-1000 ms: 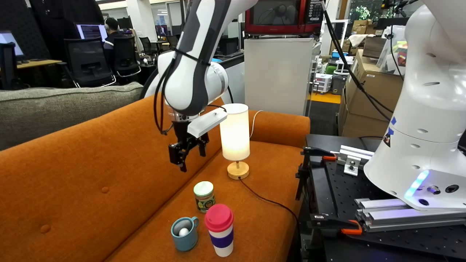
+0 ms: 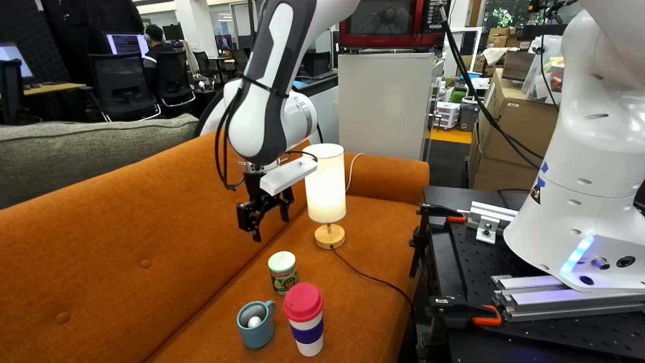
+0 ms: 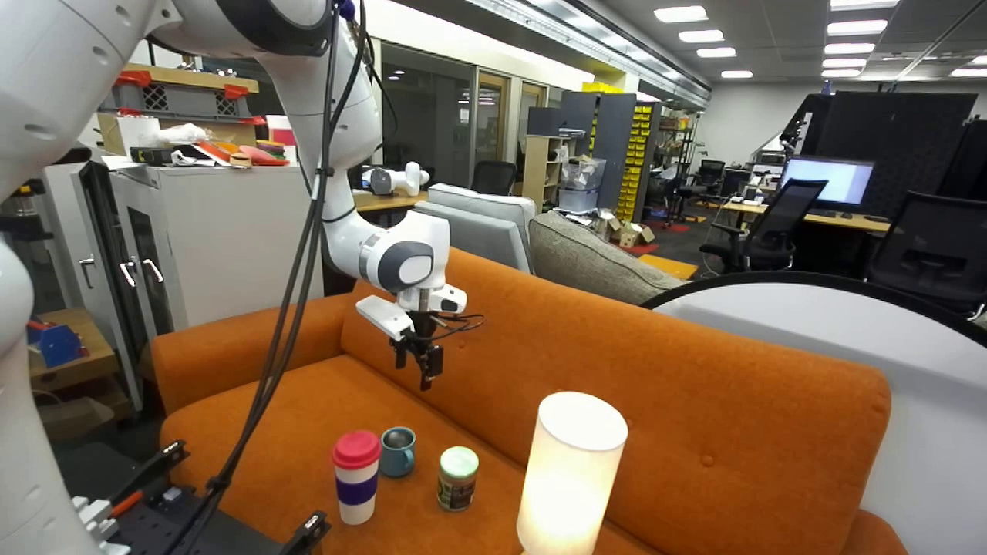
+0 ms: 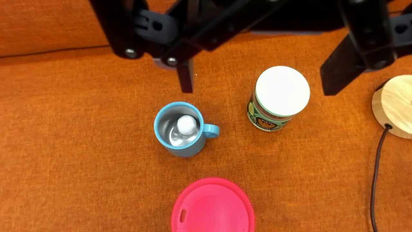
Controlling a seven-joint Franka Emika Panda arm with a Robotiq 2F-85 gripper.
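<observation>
My gripper is open above the sofa seat, and its spread fingers have nothing between them. In the wrist view a jar (image 4: 282,91) with a pale lid shows below, between the fingertips in the picture but clearly lower. To its left is a blue mug (image 4: 184,149) holding a white ball (image 4: 187,125), its handle towards the jar. A tumbler (image 2: 307,333) with a pink lid and purple band stands upright in front of the mug. The lit lamp (image 2: 327,184) stands on a round wooden base, beyond the jar in exterior view 1.
The orange sofa's backrest (image 2: 139,236) rises close behind the gripper. A dark lamp cord (image 2: 378,279) runs across the seat to its front edge. A black table (image 2: 580,320) with clamps stands to the right of the seat in exterior view 1. In the wrist view, the seat left of the mug is bare.
My gripper has moved slightly to the right and a little lower in exterior view 1, still open. The mug, jar, tumbler and lamp have stayed in place.
</observation>
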